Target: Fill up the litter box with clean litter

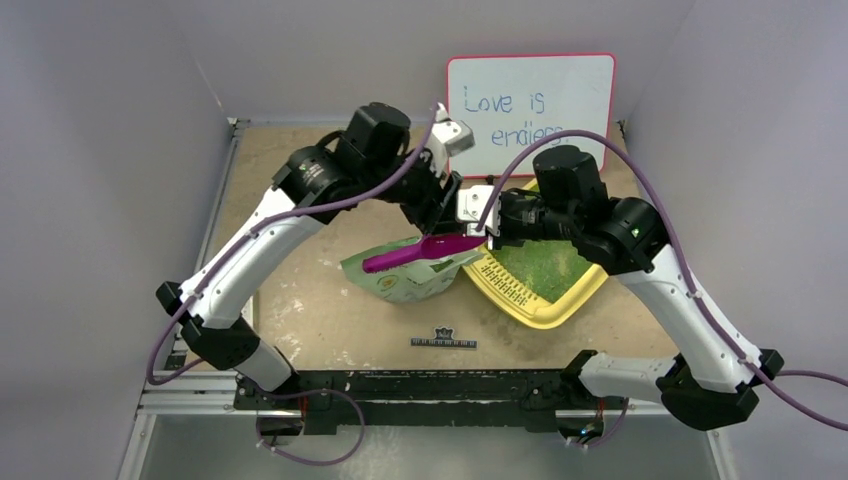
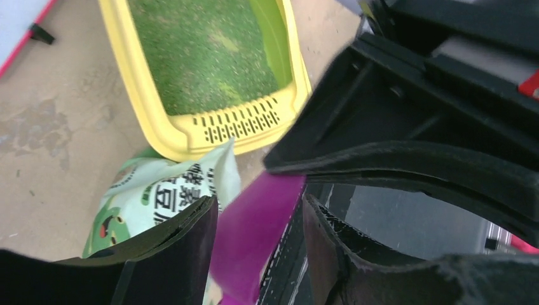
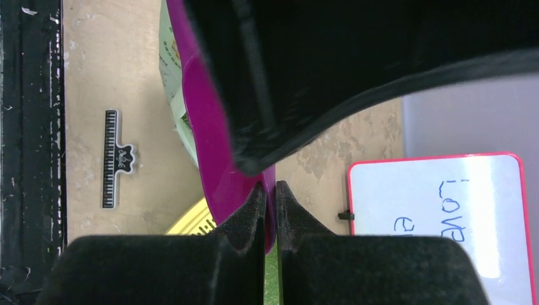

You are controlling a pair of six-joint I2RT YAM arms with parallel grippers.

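Over the green-white litter bag [image 1: 395, 280], my right gripper is shut on a magenta scoop [image 1: 400, 255], whose handle points left in the top view. My left gripper is close beside it; in the left wrist view its fingers are parted, with the scoop showing between and behind them. Whether they touch it is unclear. The yellow litter box [image 1: 530, 310] holds green litter and sits right of the bag, partly hidden under the right arm.
A whiteboard [image 1: 530, 100] stands at the back. A ruler-like clip [image 1: 443, 342] lies near the front edge. Bare table surrounds the bag on the left.
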